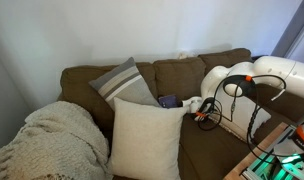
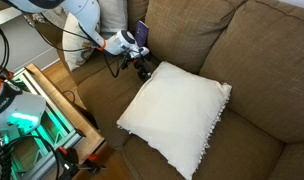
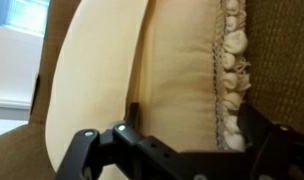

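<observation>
A white pillow (image 1: 145,140) leans on the brown couch, and the second exterior view shows its broad face (image 2: 177,110) with a tasselled edge. My gripper (image 2: 144,72) is close by the pillow's upper corner. In the wrist view the gripper stands open, its dark fingers (image 3: 250,125) spread on either side of the pillow's fabric and its knotted fringe (image 3: 232,75). Whether either finger touches the cloth, I cannot tell.
A grey striped pillow (image 1: 124,83) leans on the couch back, with a dark purple item (image 1: 169,101) beside it. A bunched cream blanket (image 1: 54,145) covers the couch's left end. Bare couch seat (image 1: 207,155) lies to the right of the white pillow.
</observation>
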